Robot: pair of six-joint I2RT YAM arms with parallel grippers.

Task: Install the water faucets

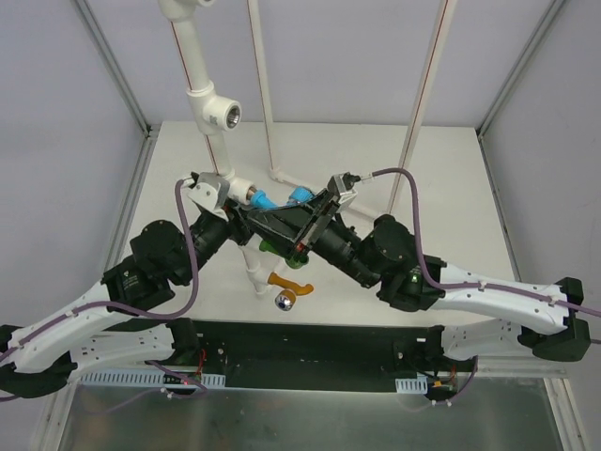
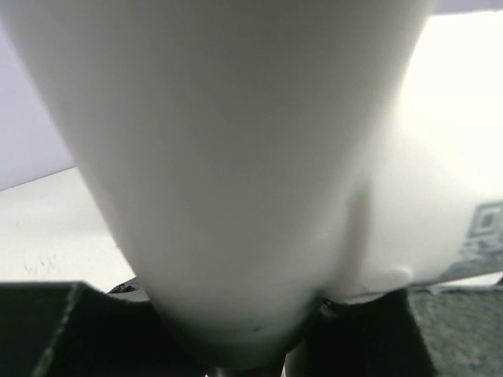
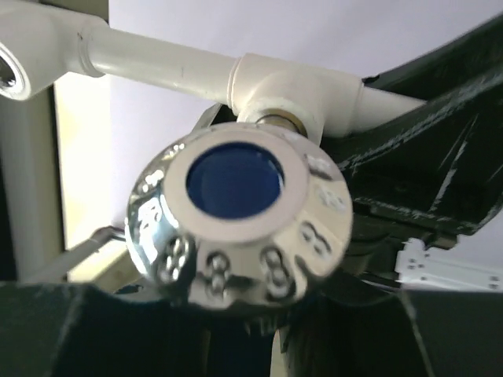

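Note:
In the top view the blue faucet point(image 1: 263, 200) sits at a side outlet of the tall white pipe point(image 1: 218, 155), partly hidden by my right gripper point(image 1: 255, 222). The right wrist view has its chrome knob point(image 3: 228, 251) with a dark blue cap, in front of the brass joint point(image 3: 279, 119) at the white tee. Blue faucet body point(image 3: 240, 353) shows between my right fingers; whether they press on it is unclear. My left gripper point(image 1: 235, 214) is shut on the white pipe point(image 2: 228, 173), which fills the left wrist view.
A green faucet point(image 1: 298, 262) and a yellow faucet point(image 1: 286, 283) with a chrome knob point(image 1: 285, 300) are lower on the pipe. Higher up, an empty threaded outlet point(image 1: 225, 114) faces right. Both arms crowd close together; the board's right side is clear.

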